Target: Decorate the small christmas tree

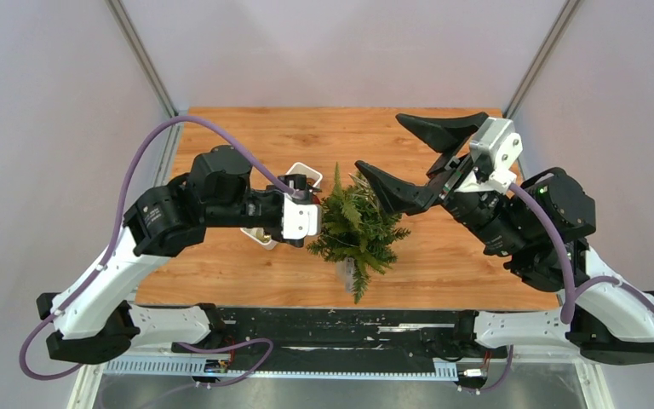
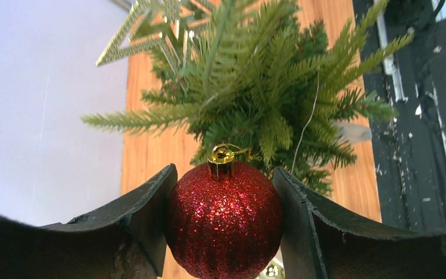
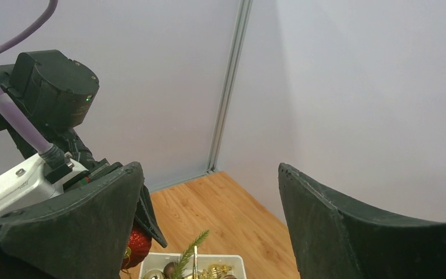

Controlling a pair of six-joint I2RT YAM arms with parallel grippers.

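A glittery red bauble (image 2: 225,224) with a gold cap is clamped between the fingers of my left gripper; its thin gold loop lies toward the branches. Behind the bauble in the left wrist view stands the small tree (image 2: 250,87), with a gold star (image 2: 151,43) near its top. From above, the tree (image 1: 358,226) is right beside the left gripper (image 1: 311,204). My right gripper (image 1: 375,145) hovers to the tree's upper right, its fingers wide apart. Only background shows between its fingers in the right wrist view.
A white box (image 3: 237,265) of gold and brown ornaments stands on the wooden table, mostly covered by my left arm in the top view. The table (image 1: 468,264) is clear to the right of the tree.
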